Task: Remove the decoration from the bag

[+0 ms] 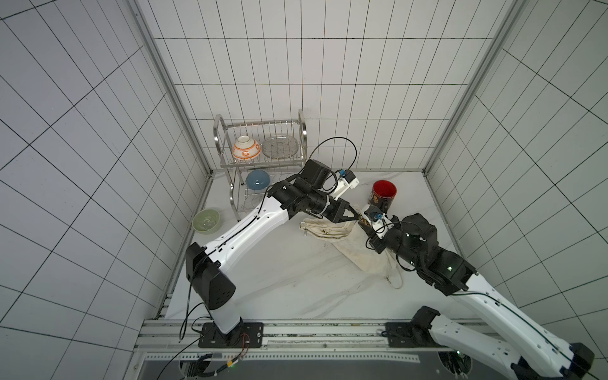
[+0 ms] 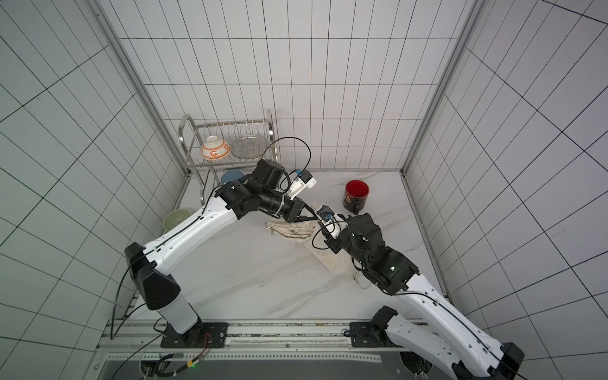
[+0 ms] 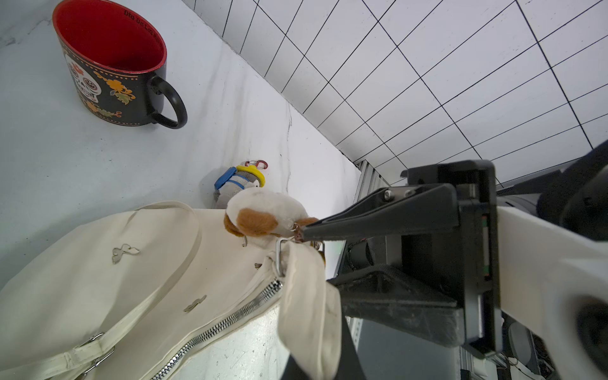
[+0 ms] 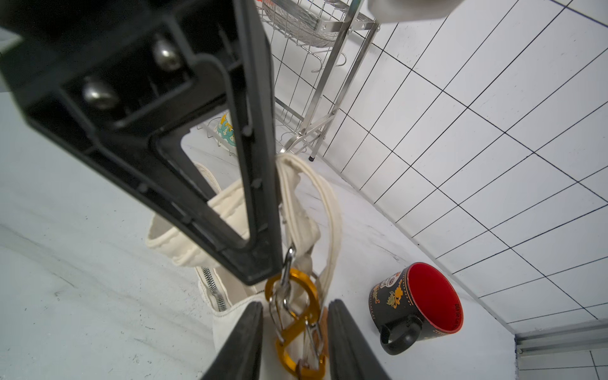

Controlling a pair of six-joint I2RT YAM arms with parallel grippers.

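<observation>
The cream bag (image 3: pixel 95 272) lies on the counter, its strap (image 3: pixel 307 304) lifted to my left gripper (image 1: pixel 350 215), which is shut on it. At the strap's end a metal clasp with gold rings (image 4: pixel 291 291) carries a white-and-brown plush decoration (image 3: pixel 259 215); a grey plush with yellow hat (image 3: pixel 240 186) is beside it. My right gripper (image 1: pixel 366 223) is at the clasp, fingers part open around or beside it; whether it touches the rings is unclear.
A black-and-red mug (image 1: pixel 383 193) stands behind the bag at the right. A steel rack (image 1: pixel 221 139) with bowls and a green bowl (image 1: pixel 206 220) are at the left. The front left counter is clear.
</observation>
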